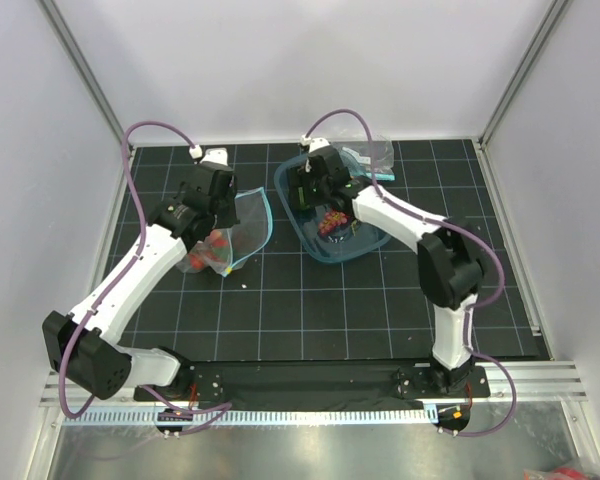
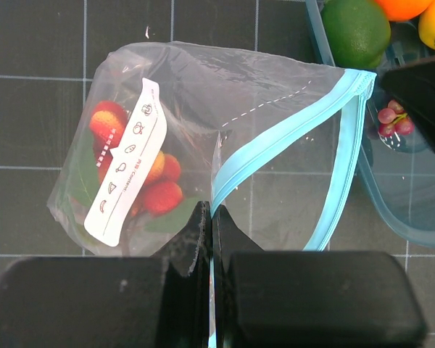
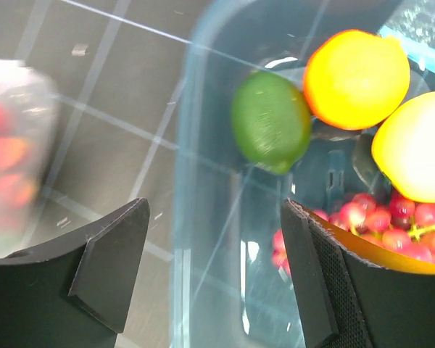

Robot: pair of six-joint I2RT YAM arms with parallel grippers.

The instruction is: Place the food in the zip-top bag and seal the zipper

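The clear zip top bag (image 2: 196, 80) lies on the left with its blue-edged mouth spread toward the bin. Red-orange fruits (image 2: 162, 197) with green leaves rest inside it. My left gripper is shut on the bag's blue zipper edge (image 2: 239, 165). Over the left side of the blue bin, my right gripper is part open, nothing between its fingers. Ahead of it in the bin lie a green fruit (image 3: 272, 122), an orange (image 3: 357, 78), a yellow fruit (image 3: 420, 145) and red grapes (image 3: 395, 228). The right finger partly hides a yellow-orange thing (image 3: 377, 252).
The translucent blue bin (image 1: 352, 252) stands right of the bag, its near-left wall (image 3: 191, 181) under my right gripper. Another clear bag (image 1: 382, 155) lies behind the bin. Dark tiled table (image 1: 300, 310) in front of both is clear.
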